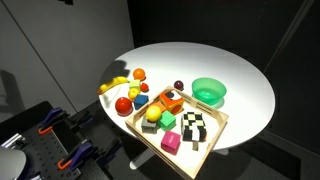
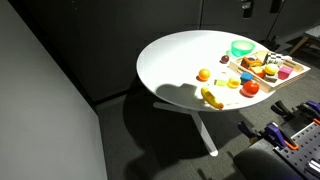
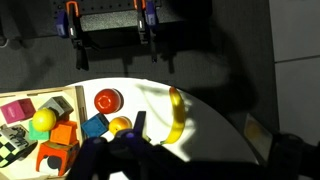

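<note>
My gripper hangs high above the table's edge, its dark fingers spread wide with nothing between them. Below it in the wrist view lies a yellow banana (image 3: 177,115), seen through the gap. Two dark fingertips (image 2: 247,9) also show at the top of exterior view 2, well above the table. On the round white table stands a wooden tray (image 1: 213,137) holding a yellow ball (image 1: 154,114), an orange block (image 1: 171,101), a green cube (image 1: 168,121), a pink cube (image 1: 171,141) and a black-and-white checkered block (image 1: 193,126).
A green bowl (image 1: 209,91) stands behind the tray. Near the banana are a red ball (image 1: 123,105), a blue cube (image 1: 141,101) and an orange (image 1: 139,74). A small dark red ball (image 1: 179,85) sits near the bowl. The table's far side is clear.
</note>
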